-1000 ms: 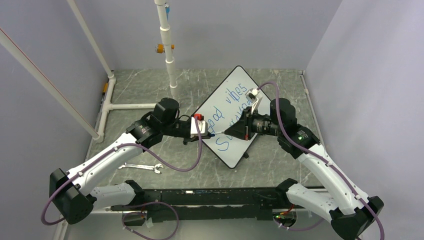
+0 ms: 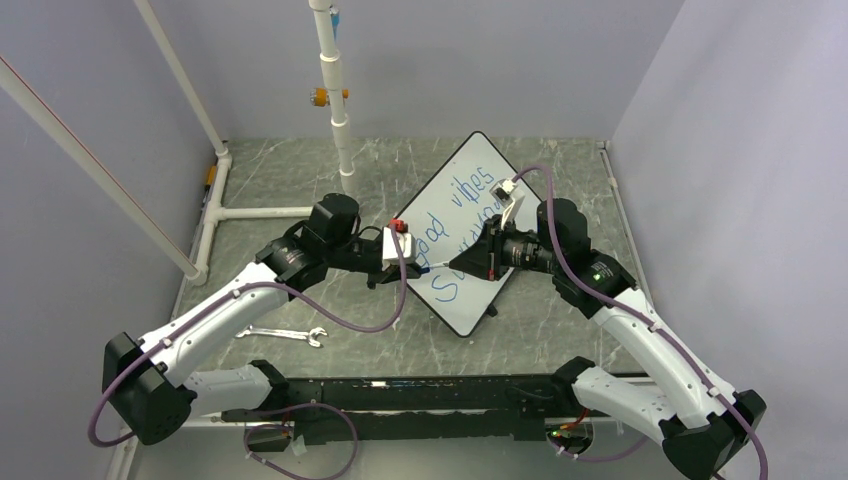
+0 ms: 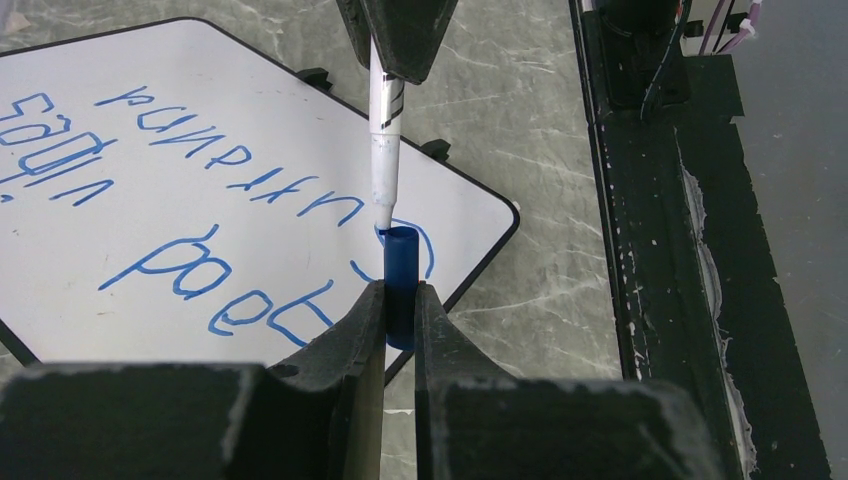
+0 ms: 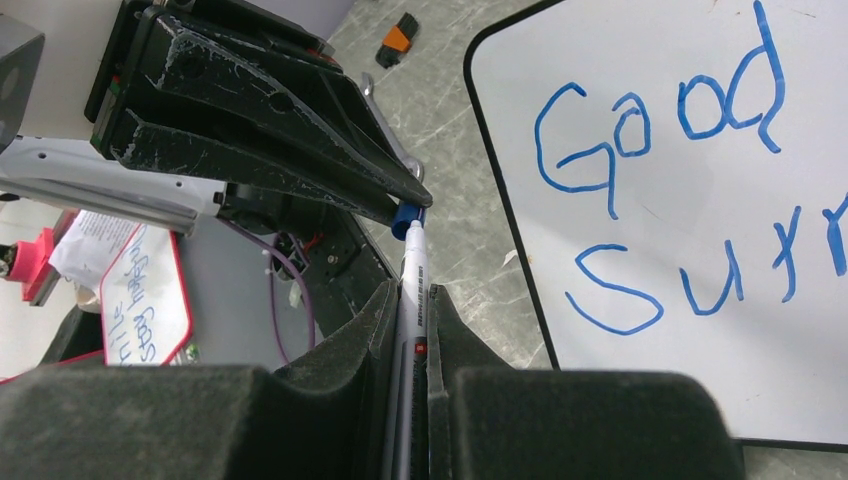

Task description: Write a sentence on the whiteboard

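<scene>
A white marker (image 4: 413,290) with its tip bare sits between the closed fingers of my right gripper. My left gripper is shut on a blue cap (image 3: 401,255), whose open end faces the marker. In the left wrist view the marker's tip is right at the cap's mouth; whether it is inside cannot be told. Both meet above the lower part of the whiteboard (image 2: 464,318). Blue handwriting (image 4: 600,290) covers the board, with "Good" and the start of "Surpr" readable in the right wrist view.
A wrench (image 2: 285,333) lies on the grey marbled table (image 2: 380,355) left of the board. White pipes (image 2: 265,212) stand at the left and back. Purple cables (image 2: 345,325) hang along both arms. The front-left table surface is mostly clear.
My left arm has shifted very slightly toward the right, its hand staying close to the marker. The right arm and the whiteboard look almost unmoved.
</scene>
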